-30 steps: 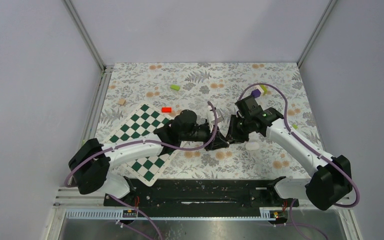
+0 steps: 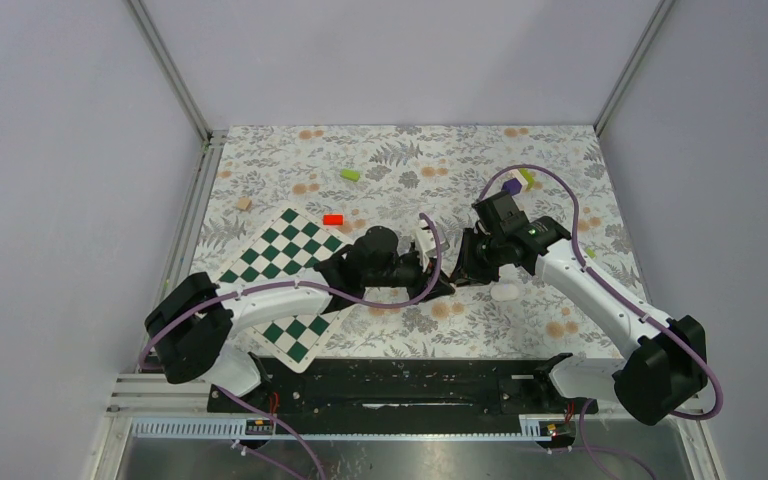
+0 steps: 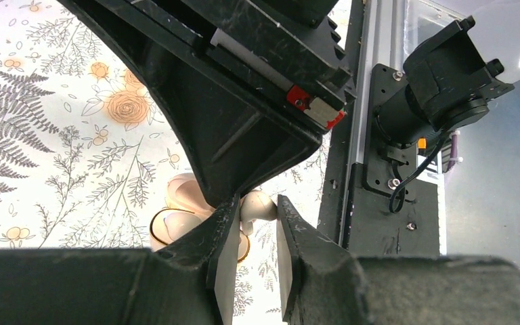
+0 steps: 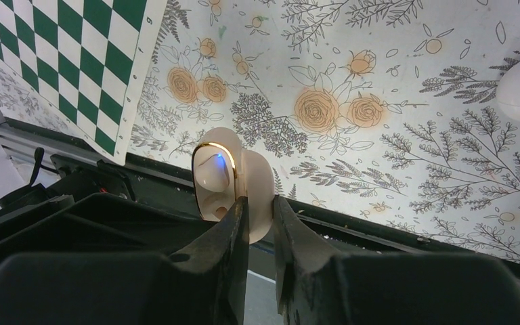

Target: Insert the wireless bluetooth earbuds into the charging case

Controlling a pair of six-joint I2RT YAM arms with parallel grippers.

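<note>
My left gripper is shut on a white earbud (image 3: pixel 258 204), held close to the open charging case (image 3: pixel 175 224) in the left wrist view. My right gripper is shut on that case (image 4: pixel 258 175); in the right wrist view it has a gold rim, a small blue light and an earbud (image 4: pixel 213 175) in one well, with the other well partly visible below it. Both grippers meet above the table's front middle in the top view, where the held pieces are mostly hidden by the arms.
A green checkerboard (image 2: pixel 279 250) lies at the left. A red block (image 2: pixel 333 219), green block (image 2: pixel 350 174) and purple block (image 2: pixel 511 187) lie farther back. A white rounded object (image 2: pixel 505 292) lies right of the grippers. The back middle is clear.
The left arm has shifted slightly toward the front of the table since about a second ago; the right arm has moved very little.
</note>
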